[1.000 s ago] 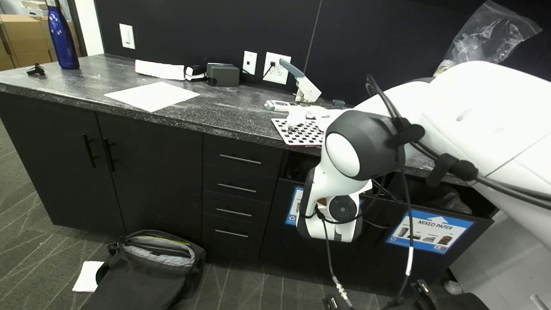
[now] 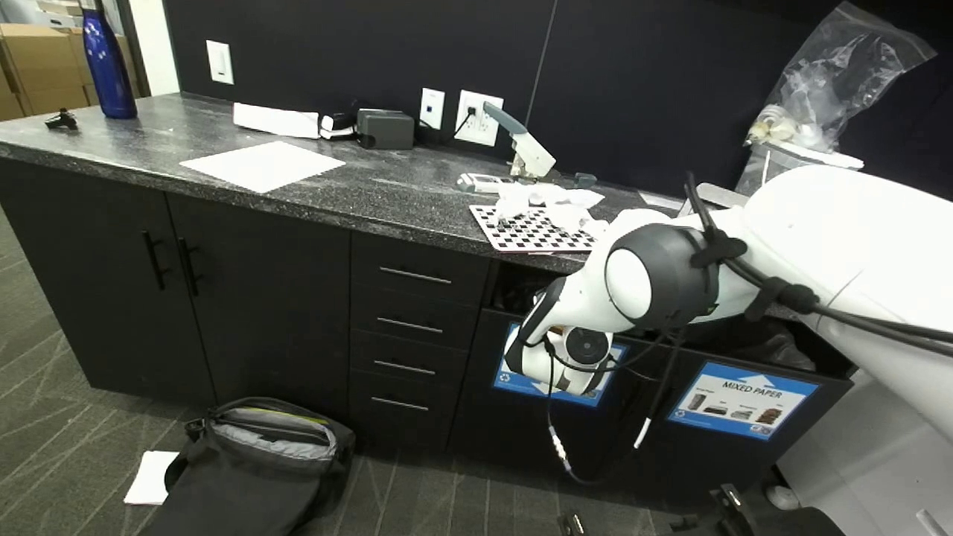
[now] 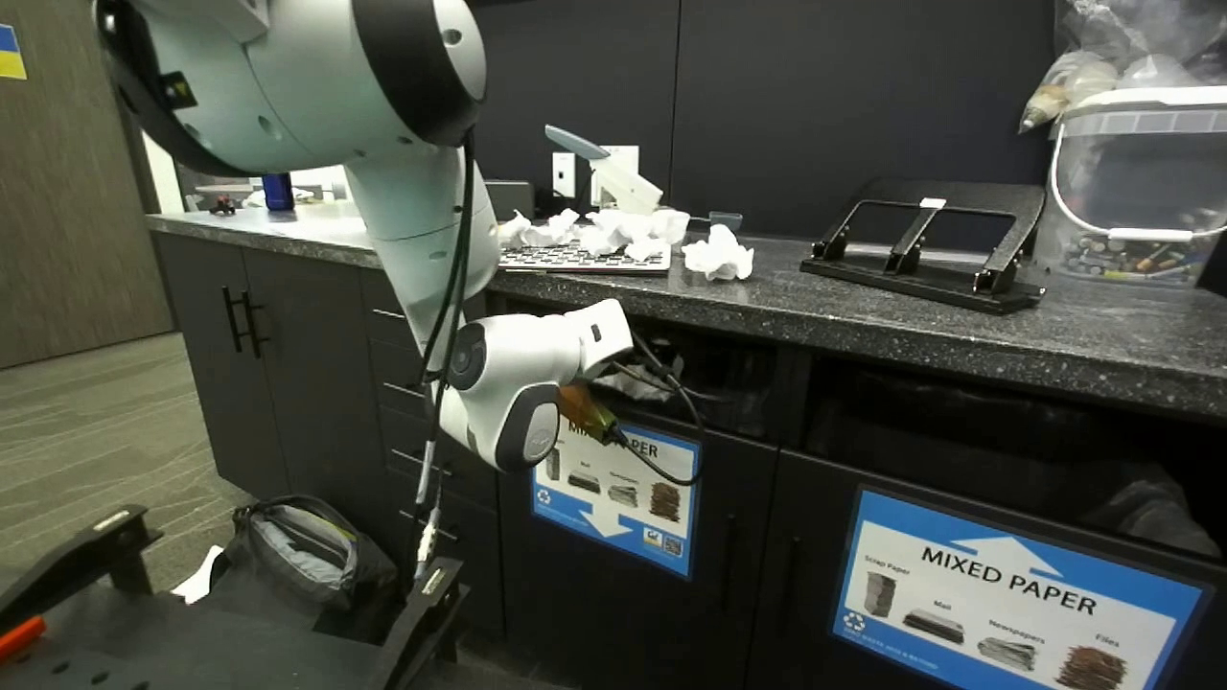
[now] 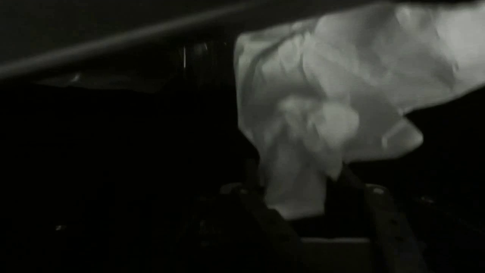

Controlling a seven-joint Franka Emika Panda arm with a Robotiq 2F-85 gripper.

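Crumpled white paper fills the upper right of the dark wrist view, its lower end between the fingers of my gripper. Those fingers stand apart, but it is too dark to tell whether they press on the paper. In exterior view 2, the hand reaches into the left bin's opening under the counter, where some whitish material shows; the fingertips are hidden there. More crumpled paper lies on the counter, with several pieces on and around the checkered board.
The counter edge runs just above the hand. Blue MIXED PAPER signs mark the bin fronts. A black stand and a clear bucket occupy the counter's right. A black bag lies on the floor.
In exterior view 1 the arm has drawn back to the right and lower at its elbow, uncovering more of the board and paper. The hand has tilted and shifted slightly left and up.
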